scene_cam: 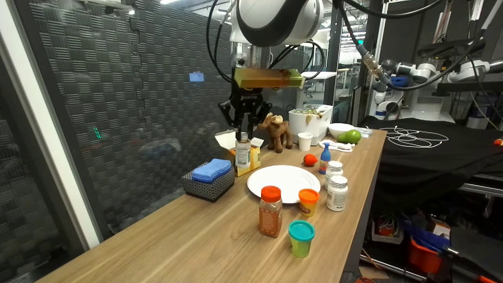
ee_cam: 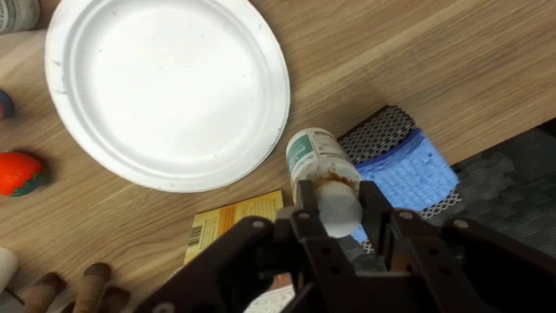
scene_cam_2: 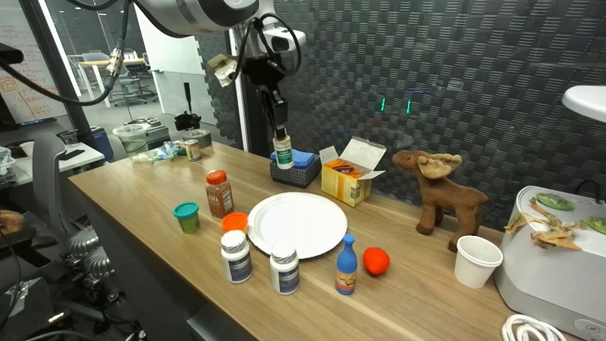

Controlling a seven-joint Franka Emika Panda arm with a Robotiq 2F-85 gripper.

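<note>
A small bottle [ee_cam: 319,154] with a white cap and a green-and-white label is held by its cap, upright, above the table. My gripper is shut on it; one finger lies on each side of the cap. In exterior view 2 the bottle [scene_cam_2: 283,153] hangs in front of the dark mesh basket [scene_cam_2: 295,174] with the blue cloth [scene_cam_2: 302,158]. From exterior view 1 the bottle [scene_cam: 243,153] appears in front of the yellow box [scene_cam: 255,158]. The white plate [ee_cam: 172,88] lies beside and below it, empty.
Around the plate stand an orange-lidded spice jar [scene_cam: 270,212], a teal-lidded tub [scene_cam: 301,238], an orange tub [scene_cam: 309,202], two white pill bottles [scene_cam_2: 236,258] and a blue bottle [scene_cam_2: 346,264]. A toy moose [scene_cam_2: 446,196] is at the back. The table's left front in exterior view 1 is clear.
</note>
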